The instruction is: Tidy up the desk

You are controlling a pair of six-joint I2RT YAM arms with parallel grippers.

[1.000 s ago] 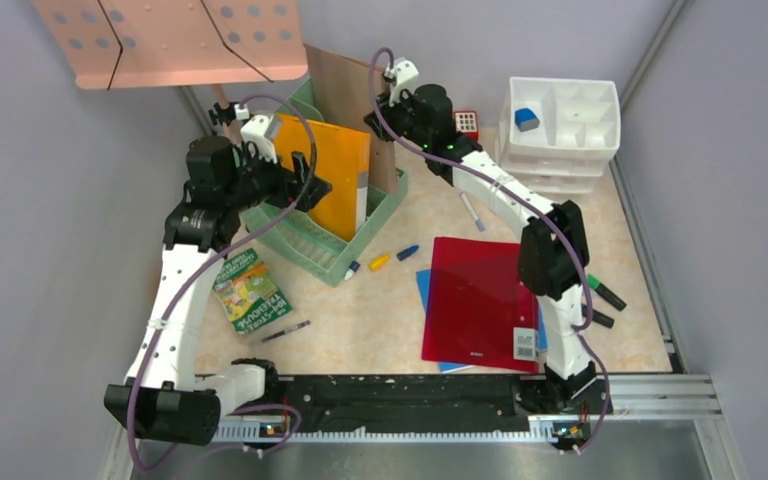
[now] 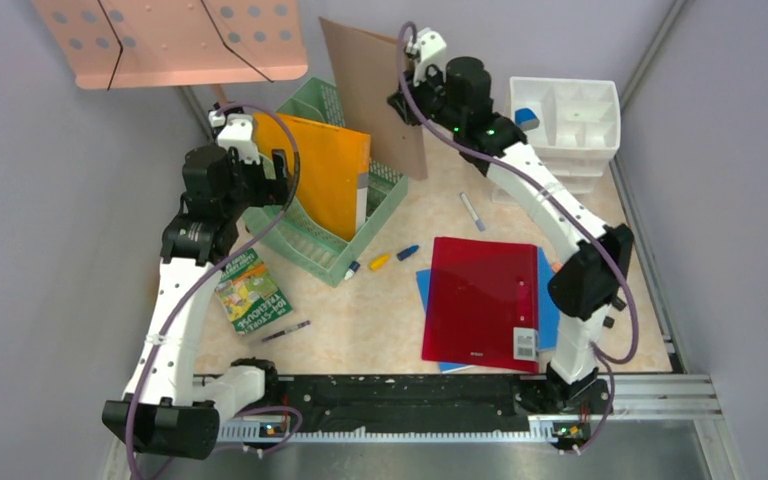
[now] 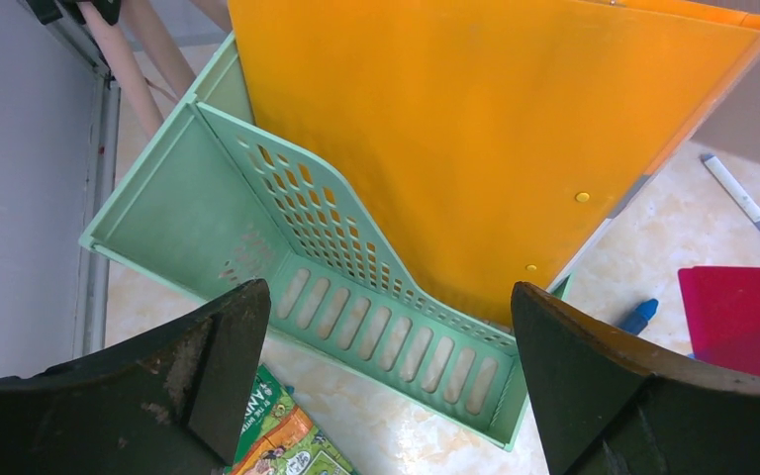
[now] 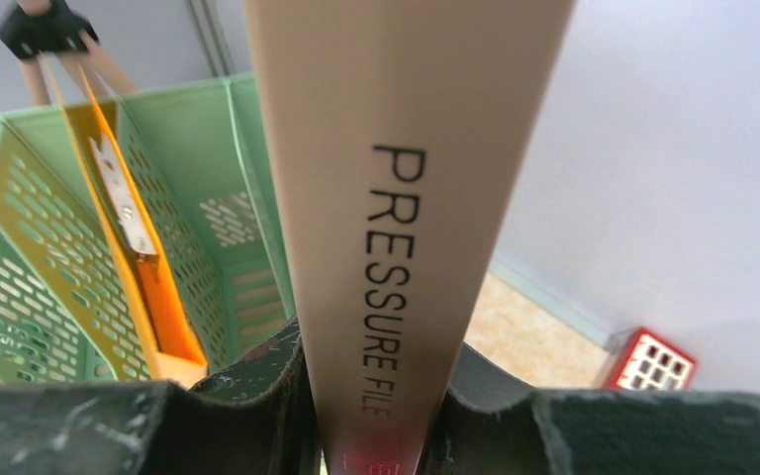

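A large brown pressure file (image 2: 365,75) stands tilted at the back, its spine (image 4: 386,228) lettered "PRESSURE FILE". My right gripper (image 2: 407,104) is shut on that file, with a dark finger close against each side of the spine in the right wrist view. Whether the file's lower part clears the green organizer (image 2: 372,232) cannot be told. An orange folder (image 3: 475,129) leans upright in the organizer. Over the organizer's left side, my left gripper (image 2: 278,180) is open and empty, its fingers (image 3: 223,346) wide apart, near the folder without gripping it.
A red folder (image 2: 475,300) lies over a blue one (image 2: 548,300) at front right. White drawers (image 2: 565,155) stand back right, and a red-and-white box (image 4: 653,361) is near the wall. A green book (image 2: 250,292), pens and crayons lie about. The front middle is clear.
My right gripper has moved right and slightly back with the brown file, which now tilts more. The left gripper has drawn back leftward from over the orange folder, staying open.
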